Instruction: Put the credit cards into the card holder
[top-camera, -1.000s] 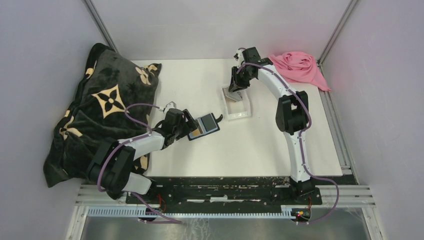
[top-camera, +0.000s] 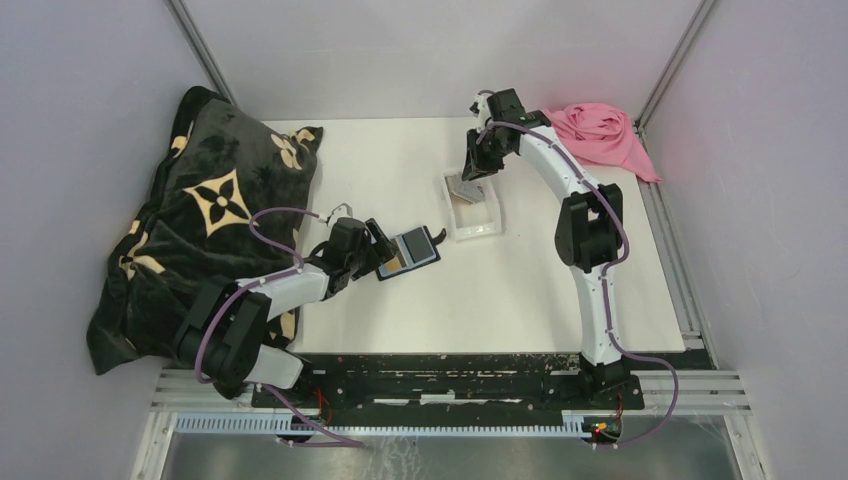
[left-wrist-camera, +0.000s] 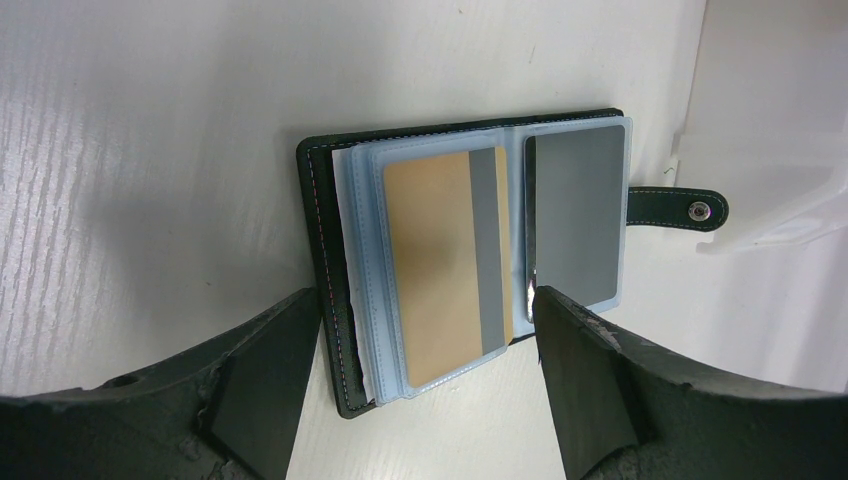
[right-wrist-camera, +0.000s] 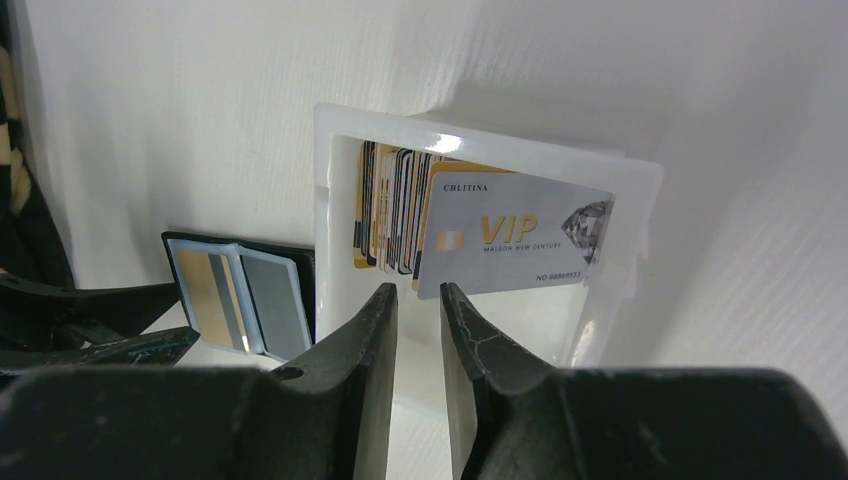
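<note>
In the left wrist view, the open black card holder (left-wrist-camera: 325, 300) lies flat with clear sleeves. A gold card with a dark stripe (left-wrist-camera: 430, 270) shows in its left sleeve; a dark grey panel (left-wrist-camera: 580, 210) fills the other side. My left gripper is open over the holder's near edge, fingers wide apart. A silver VIP card (right-wrist-camera: 520, 225) lies in the clear box, beside and partly over a row of several cards (right-wrist-camera: 395, 205). Just at its lower left corner are my right gripper's tips (right-wrist-camera: 417, 290); a narrow gap shows between them, and whether they grip the card is unclear.
The clear box (top-camera: 478, 230) stands right of the holder, its rim (right-wrist-camera: 480, 140) around the cards. A dark patterned blanket (top-camera: 215, 190) covers the left side; a pink cloth (top-camera: 600, 135) lies at the back right. The table's front middle is clear.
My right arm has shifted slightly right and toward the back, its gripper staying over the clear box. The left arm and the holder have not moved.
</note>
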